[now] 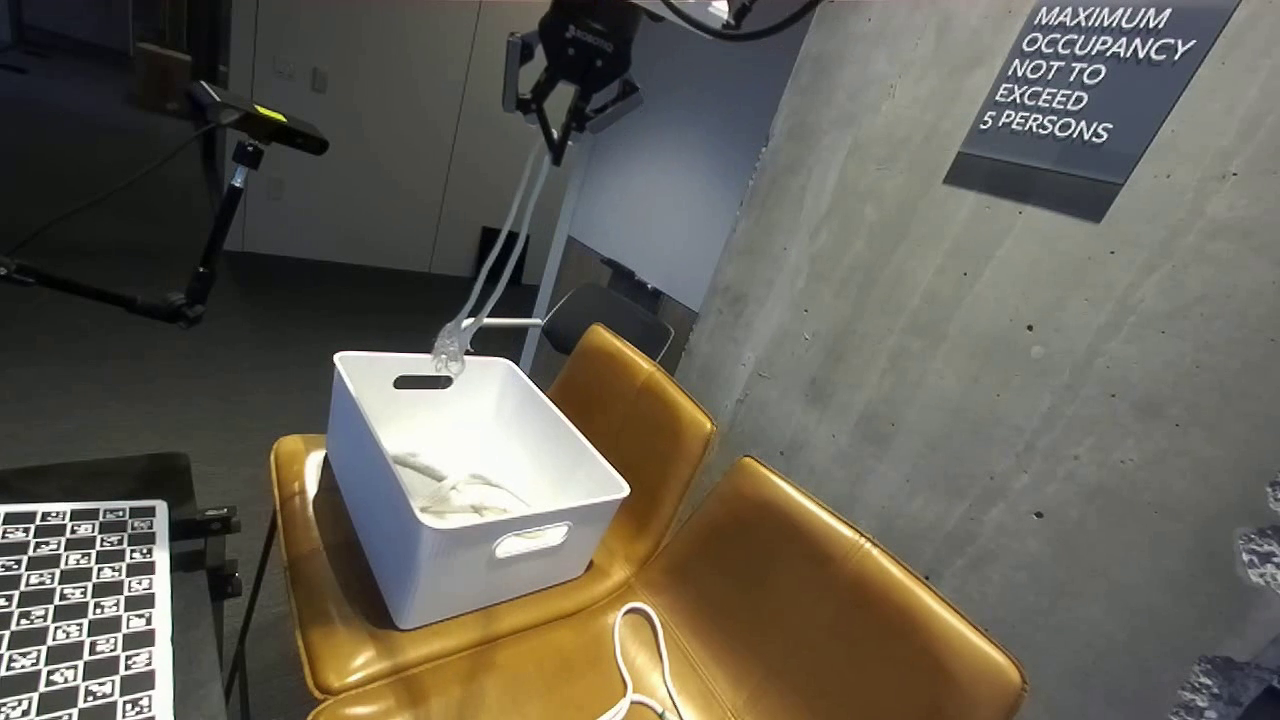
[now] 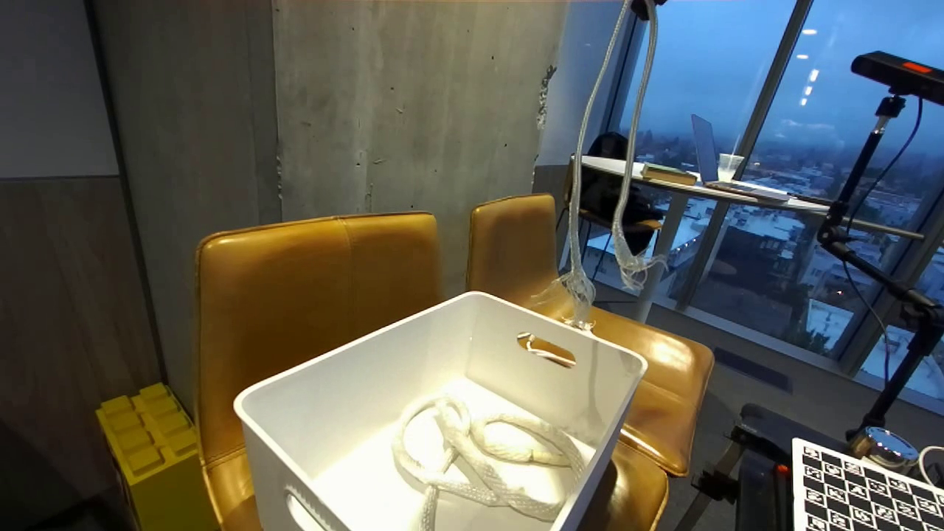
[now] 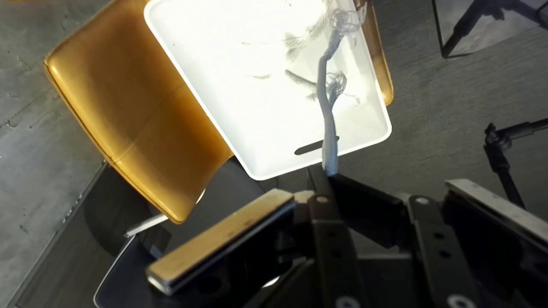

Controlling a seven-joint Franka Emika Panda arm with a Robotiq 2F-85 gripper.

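Observation:
My gripper (image 1: 557,156) is high above the far end of the white bin, shut on a pale braided sleeve (image 1: 513,246). Folded over at the fingertips, the sleeve hangs in two strands with frayed ends. In the second exterior view the hanging sleeve (image 2: 577,203) has its ends near the bin's far rim, while the gripper is almost wholly out of frame. The wrist view shows the sleeve (image 3: 326,118) running from the gripper across the bin. Inside the white bin (image 1: 486,588), more pale braided sleeving (image 2: 509,495) lies coiled on the floor.
The bin stands on a tan chair (image 1: 306,576); a second tan chair (image 1: 828,576) beside it carries a white cable (image 1: 624,654). A camera on a stand (image 1: 258,120) and a checkered board (image 1: 84,600) are at the left. The concrete wall (image 1: 960,360) is on the right.

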